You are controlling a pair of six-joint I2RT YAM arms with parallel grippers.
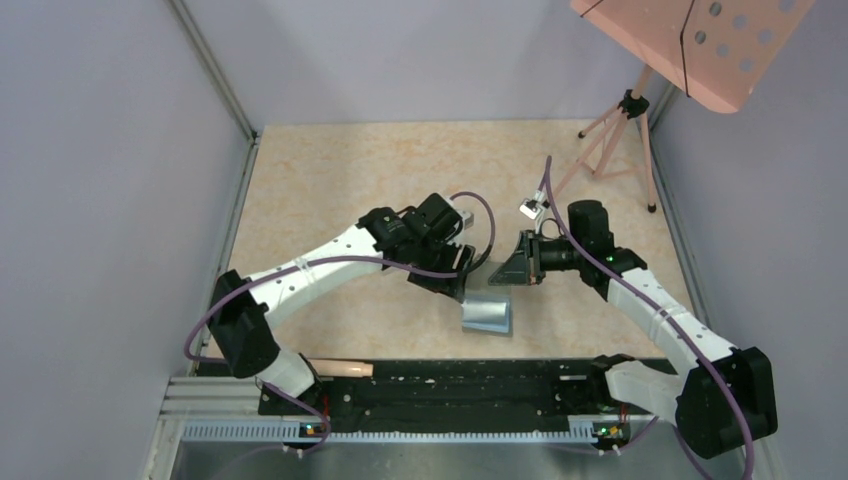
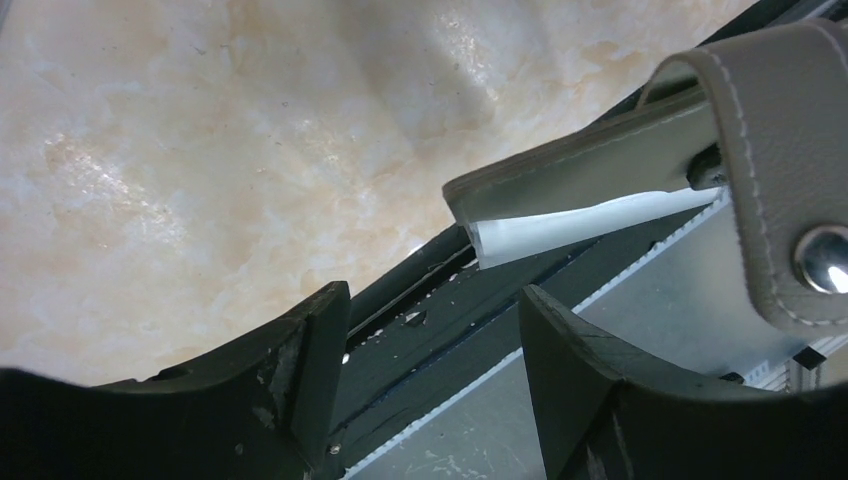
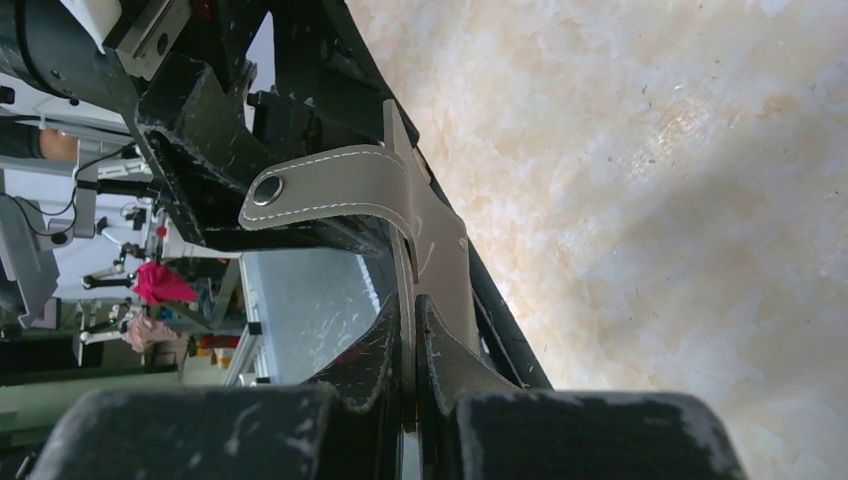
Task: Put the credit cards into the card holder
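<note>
The grey leather card holder (image 3: 446, 255) is gripped by one thin edge in my right gripper, which is shut on it. Its snap strap (image 2: 790, 170) is unfastened, with a metal button. A pale sleeve (image 2: 590, 225) shows inside the holder in the left wrist view, and in the top view as a bluish-white sheet (image 1: 485, 312) hanging toward the front. My left gripper stands open beside the holder's left side, nothing between its fingers. In the top view it partly covers the holder. No separate credit card can be made out.
The marbled tabletop (image 1: 350, 170) is bare behind the arms. A dark rail (image 1: 450, 395) runs along the front edge. At the back right stands a pink tripod (image 1: 620, 130). My two grippers are close together, leaving little room between them.
</note>
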